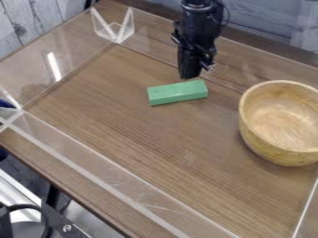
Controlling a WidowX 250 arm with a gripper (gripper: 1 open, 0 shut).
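A black robot gripper (189, 69) hangs at the top centre, its fingertips just above and behind a flat green block (177, 92) lying on the wooden table (137, 158). The gripper looks shut, with nothing visible between its fingers.
A large round wooden bowl (282, 125) sits at the right. A clear plastic object (114, 26) stands at the back left. The middle and front of the table are clear. A dark curved object (28, 216) shows at the lower left corner.
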